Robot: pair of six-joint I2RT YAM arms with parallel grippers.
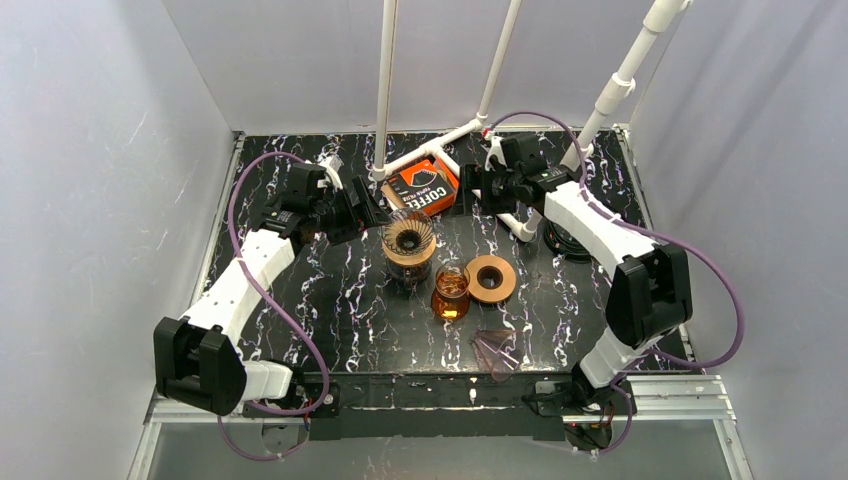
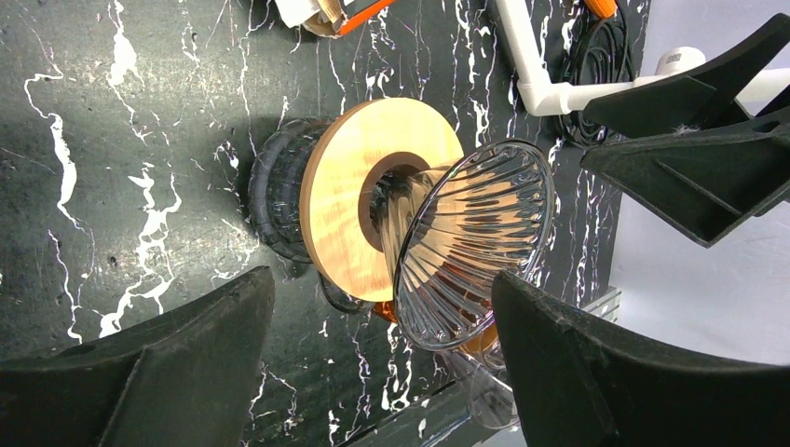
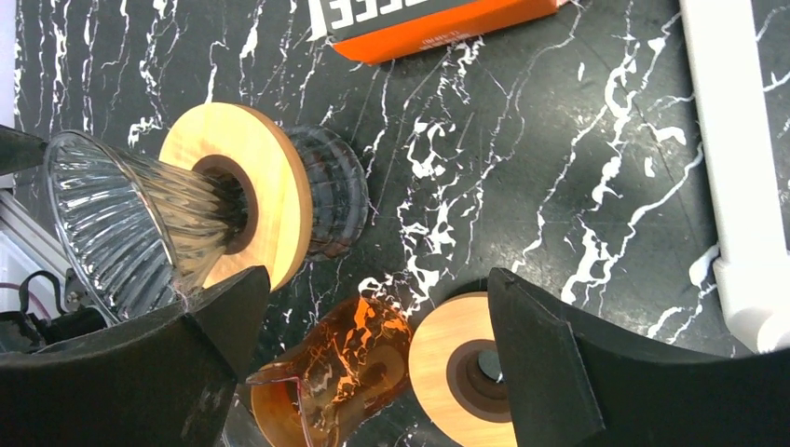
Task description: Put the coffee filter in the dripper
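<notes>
The clear ribbed glass dripper [image 1: 408,238] sits in a wooden collar [image 2: 335,200] on top of a glass vessel, its cone empty of paper. Behind it lies the orange and black coffee filter box [image 1: 422,187], whose pale open end [image 2: 315,13] peeks in at the top of the left wrist view. I see no loose filter. My left gripper [image 1: 370,207] is open, left of and above the dripper, with nothing between its fingers. To the right of the box hangs my right gripper [image 1: 466,190], also open and empty.
An amber glass cup [image 1: 451,291] and a wooden ring [image 1: 491,279] stand right of the dripper. Nearer the front lies a clear cone-shaped piece [image 1: 497,352]. White pipes [image 1: 450,135] frame the back, and a black cable coil [image 1: 566,242] lies right. The left counter is clear.
</notes>
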